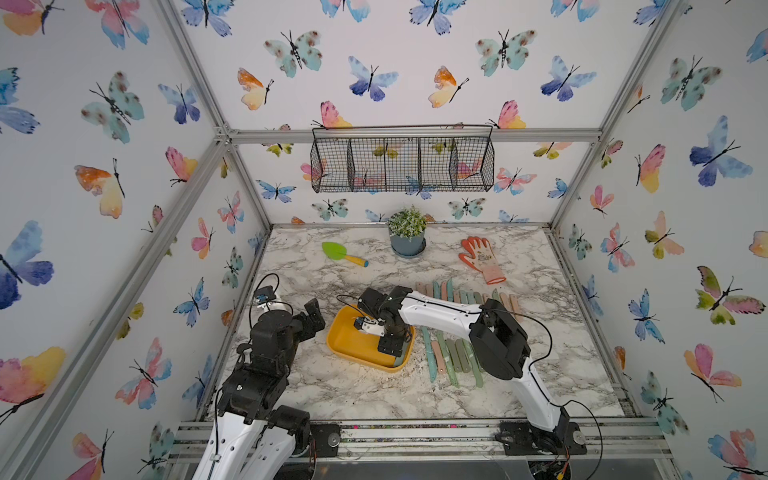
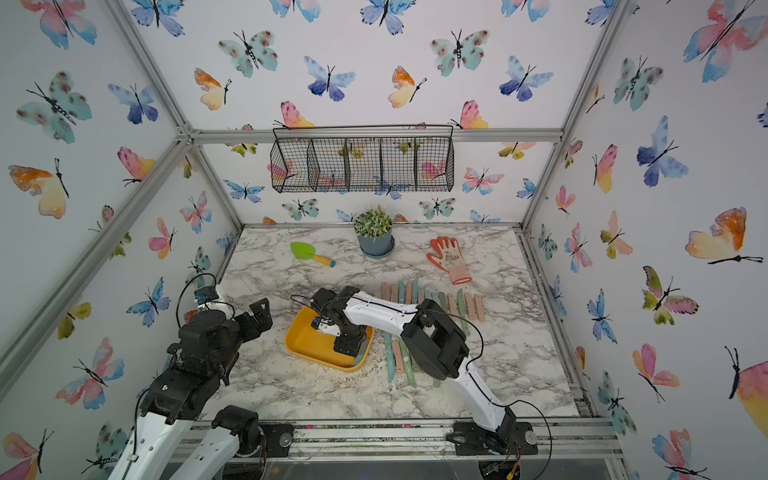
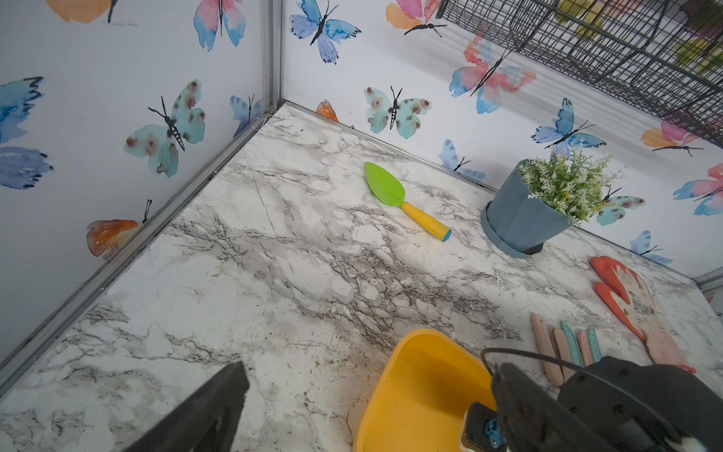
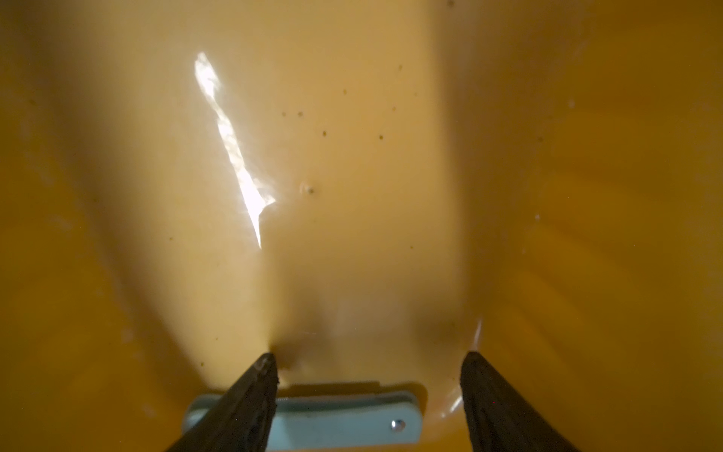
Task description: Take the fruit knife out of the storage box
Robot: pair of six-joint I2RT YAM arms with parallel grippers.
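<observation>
The yellow storage box (image 1: pixel 352 344) stands mid-table. A light blue-grey fruit knife (image 4: pixel 346 422) lies in it, at the bottom of the right wrist view. My right gripper is down inside the box over that knife, open, with a finger either side of the view and the knife beneath. My left gripper (image 1: pixel 314 316) is raised at the left of the box; in the left wrist view its fingers are blurred dark shapes, wide apart, with nothing seen between them.
Rows of pastel knives (image 1: pixel 464 356) lie right of the box. A trowel (image 1: pixel 344 254), potted plant (image 1: pixel 406 232) and glove (image 1: pixel 484 260) are at the back. A wire basket (image 1: pixel 402 160) hangs on the back wall. The left rear table is clear except for the trowel.
</observation>
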